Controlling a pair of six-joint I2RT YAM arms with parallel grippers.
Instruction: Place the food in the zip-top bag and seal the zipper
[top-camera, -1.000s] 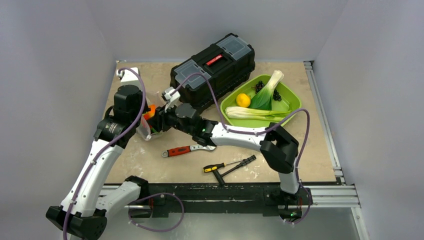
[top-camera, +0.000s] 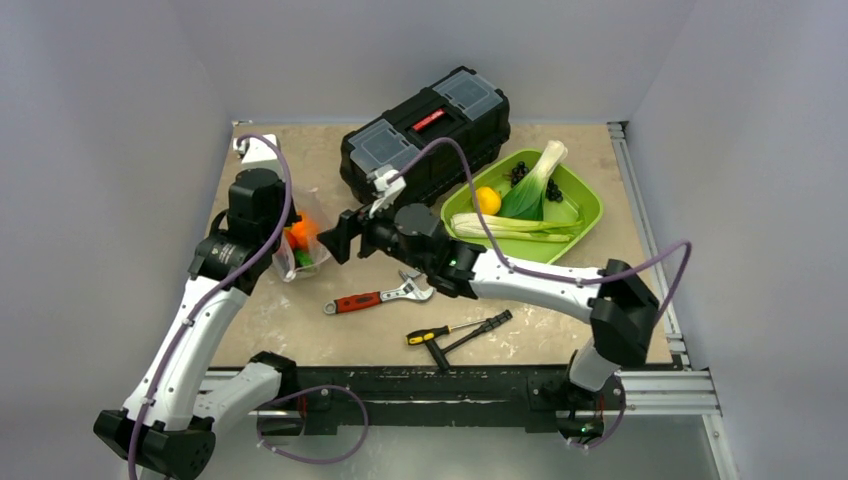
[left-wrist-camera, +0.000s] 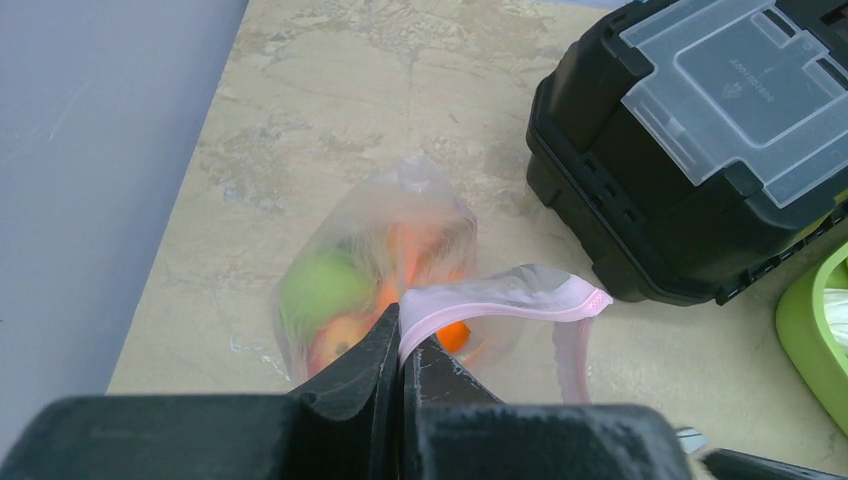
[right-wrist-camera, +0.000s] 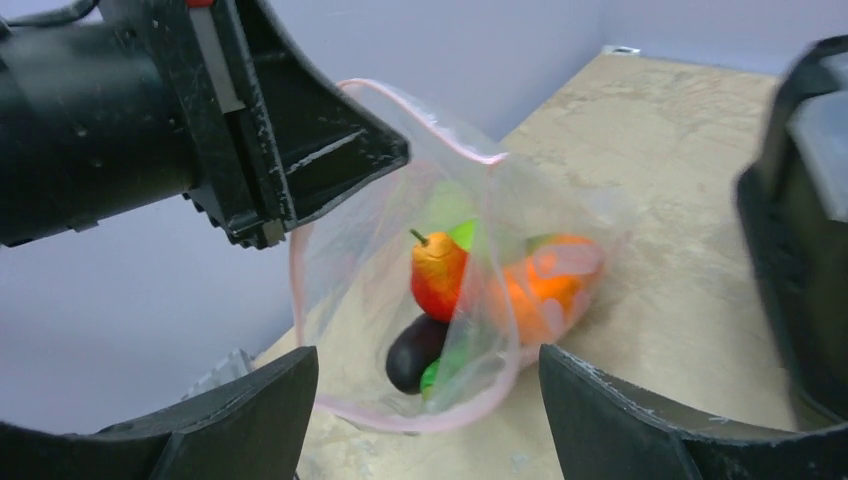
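The zip top bag (top-camera: 305, 250) (left-wrist-camera: 370, 220) (right-wrist-camera: 540, 200) stands at the left of the table, its mouth open, holding a red-orange pepper, an eggplant and other produce. My left gripper is shut on the bag's pink-zippered rim. My right gripper (top-camera: 340, 232) stands open just right of the bag, facing its mouth, with nothing seen between its fingers. A green tray (top-camera: 520, 250) at the right holds a lemon (top-camera: 487, 200), leek (top-camera: 530, 190), celery (top-camera: 490, 225) and dark grapes (top-camera: 555, 190).
A black toolbox (top-camera: 440, 150) stands at the back centre, close to the bag. A wrench (top-camera: 360, 300), a screwdriver (top-camera: 428, 335) and a T-handled tool (top-camera: 470, 335) lie at the front middle.
My right gripper has backed out to the right, away from the bag, and its arm's elbow has swung right. The left arm is nearly unchanged.
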